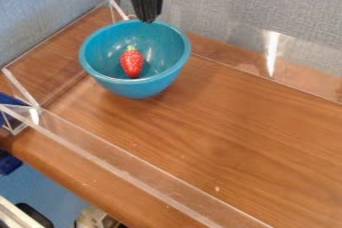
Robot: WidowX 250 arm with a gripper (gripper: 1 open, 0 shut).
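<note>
A turquoise bowl [158,80] sits on the wooden table at the upper left, with a red strawberry [132,63] inside it, near the middle of its floor. My black gripper [146,14] hangs at the top edge of the view, above the bowl's back rim and apart from the strawberry. Its fingertips are small and dark, so whether they are apart or together is unclear.
Clear plastic walls [134,174] border the wooden table [254,137]. Its middle and right are bare. A grey textured wall stands behind. A blue object [8,112] lies at the far left edge.
</note>
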